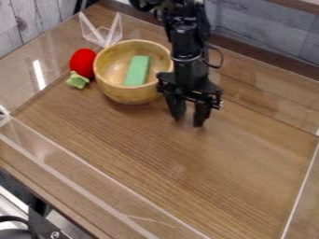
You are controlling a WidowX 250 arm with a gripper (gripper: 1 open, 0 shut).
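The black robot arm reaches down from the top centre to my gripper, which hangs over the table just right of a yellow bowl. Its fingers are dark and small, and how far apart they are is unclear. A green block stands inside the bowl. A red object and a small green item lie left of the bowl.
A clear, angular object stands at the back left. The wooden table is bare in front and to the right.
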